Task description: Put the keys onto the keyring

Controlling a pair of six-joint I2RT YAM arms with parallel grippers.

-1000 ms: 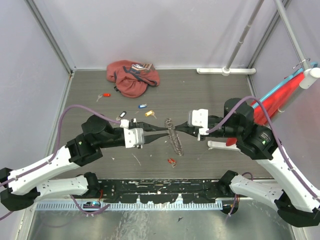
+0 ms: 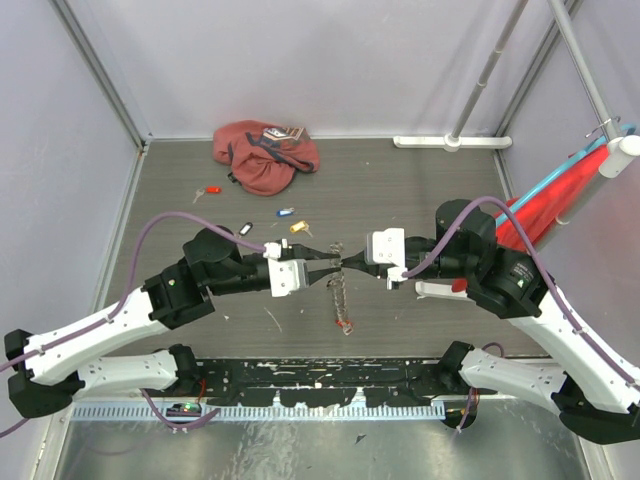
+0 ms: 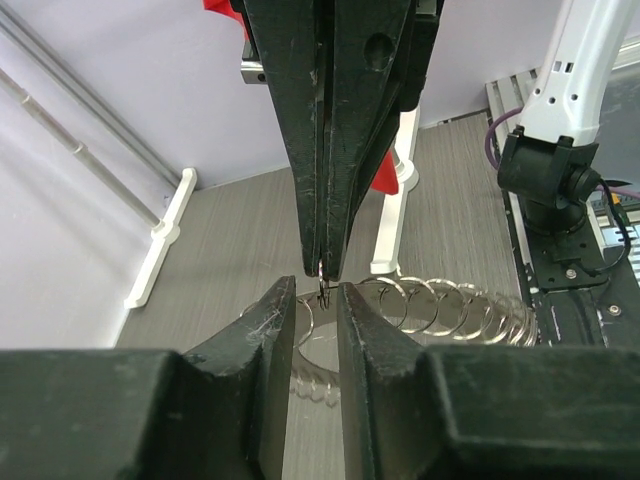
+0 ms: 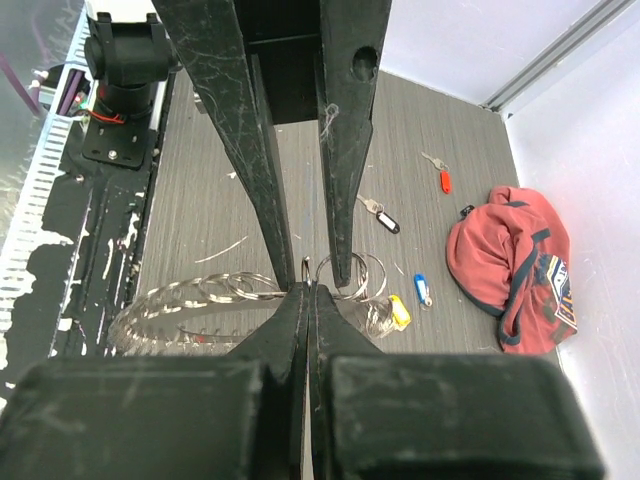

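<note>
A chain of looped metal rings, the keyring point(image 2: 338, 296), hangs beneath my two grippers, which face each other tip to tip. The right gripper is shut on a thin bit of wire at its upper end; the wire pokes out just past the fingertips. My left gripper is partly open, its fingers on either side of that wire, with a gap showing. Scattered keys lie on the table: a yellow-tagged key point(image 2: 301, 228), a blue-tagged key point(image 2: 285, 212), a black-tagged key point(image 2: 245, 229), a red-tagged key point(image 2: 208, 190) and an orange-red-tagged key point(image 2: 345, 326).
A red cloth bag point(image 2: 265, 157) lies at the back of the table. White pipe stands point(image 2: 453, 142) and a red cloth point(image 2: 550, 205) take up the right edge. Free table point(image 2: 400, 180) lies at the back right.
The right gripper moved left, up to the left fingertips, and the left gripper crept right. The keyring, slanting to the right earlier, now hangs more upright. The left fingers have drawn closer together.
</note>
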